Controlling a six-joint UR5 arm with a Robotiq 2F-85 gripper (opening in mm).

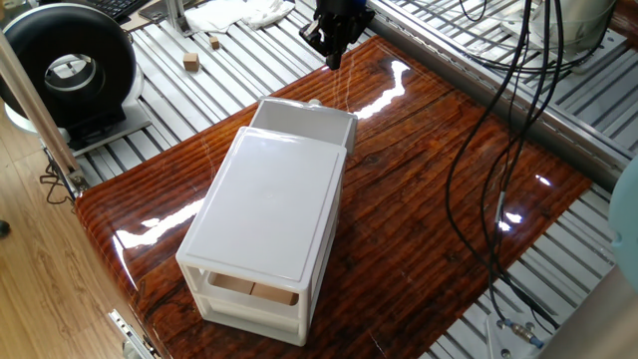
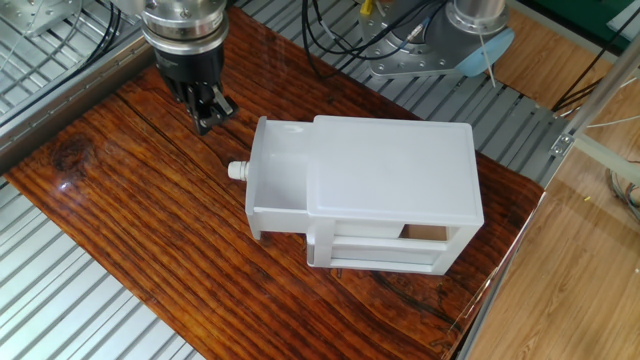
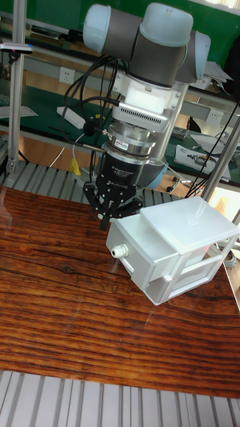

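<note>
A white drawer cabinet (image 1: 264, 204) stands on the glossy brown wooden board. Its upper drawer (image 2: 281, 170) is pulled partway out and looks empty in the part that shows. A white round knob (image 3: 119, 250) sticks out from the drawer's front. My black gripper (image 1: 332, 62) hangs beyond the drawer front, apart from it, pointing down. In exterior view 2 the gripper (image 2: 207, 122) is up and left of the knob. No object shows at its fingertips, but their gap is too unclear to judge.
Two small wooden blocks (image 1: 190, 62) lie on the slatted table behind the board, near a black ring-shaped object (image 1: 72, 70). Brown pieces (image 1: 254, 290) show inside the cabinet's lower part. Black cables (image 1: 510, 150) hang at the right. The board around the cabinet is clear.
</note>
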